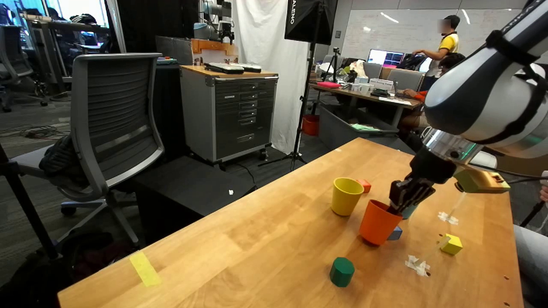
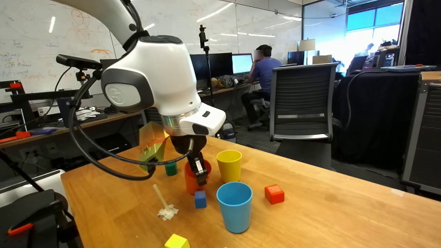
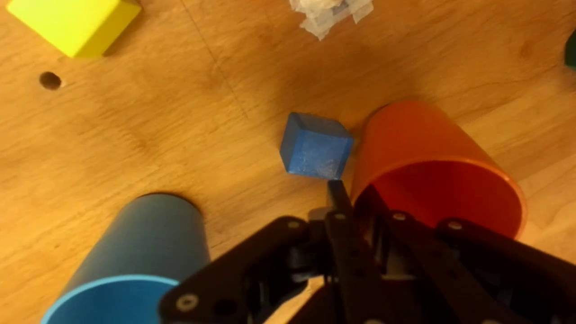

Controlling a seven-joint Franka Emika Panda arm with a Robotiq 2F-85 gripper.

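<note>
My gripper reaches down at the orange cup point(image 3: 410, 135), its fingers close together with a narrow gap. In the wrist view the cup's near rim lies at that gap, one fingertip outside the wall and the other by the mouth. Whether both press on the rim cannot be made out. The cup point(image 1: 377, 226) leans slightly in exterior view 1. Beside it on the table sits a blue block point(image 3: 319, 151), just above the fingertips in the wrist view and apart from them. The light-blue cup point(image 2: 234, 210) and yellow cup point(image 2: 229, 167) stand upright nearby.
A red block point(image 2: 274, 194), a green block point(image 1: 342, 272) and a yellow block point(image 1: 452, 244) lie around the cups. A stick point(image 2: 161, 196) rises from a taped spot near the blue block. The table's left part in exterior view 1 is clear.
</note>
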